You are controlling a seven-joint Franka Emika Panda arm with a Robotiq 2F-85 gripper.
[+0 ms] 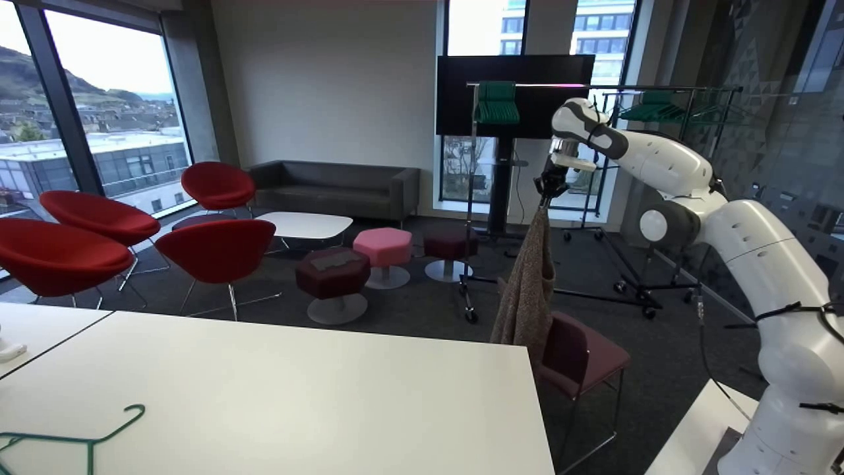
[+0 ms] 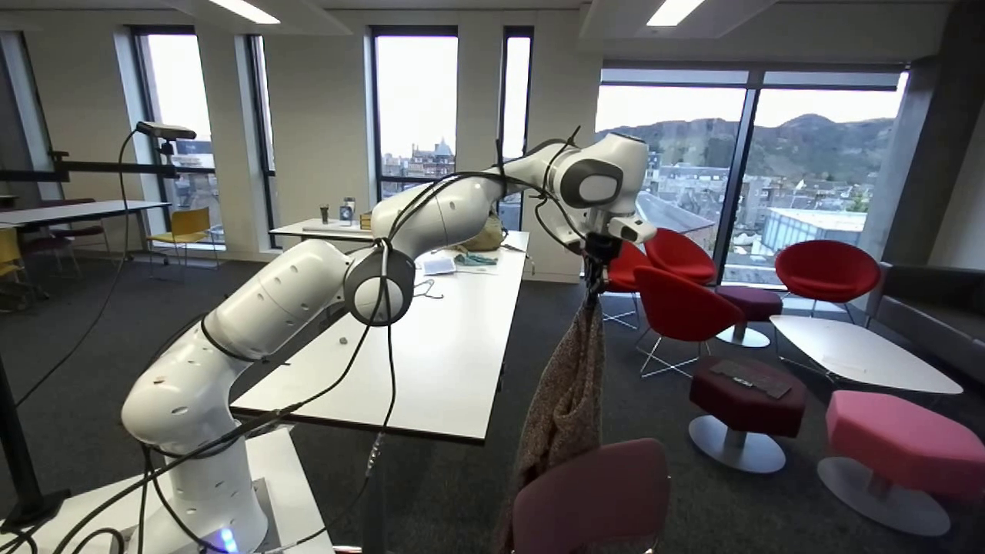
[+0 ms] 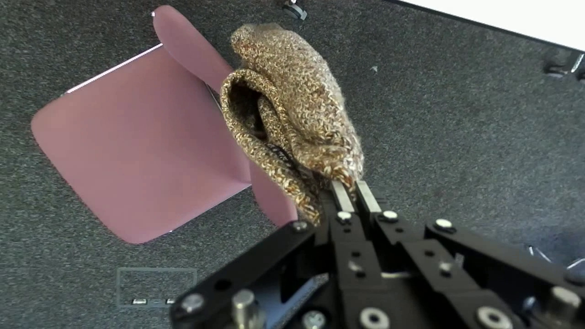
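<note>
A brown speckled knitted garment (image 1: 528,285) hangs from my gripper (image 1: 546,204), which is shut on its top edge. In the wrist view, the fingertips (image 3: 368,196) pinch the knit (image 3: 307,93), and a folded opening shows beside them. The garment drops down past the back of a maroon chair (image 2: 591,498), its lower end hidden behind the table in exterior view 1 and behind the chair in exterior view 2. Whether it touches the chair back, I cannot tell.
A white table (image 1: 301,380) lies left of the chair, with a green hanger (image 1: 90,440) on it. Behind the arm stands a clothes rack (image 1: 472,198) carrying green hangers (image 1: 496,103). Hexagonal stools (image 1: 383,247) and red chairs (image 1: 217,249) stand beyond the table.
</note>
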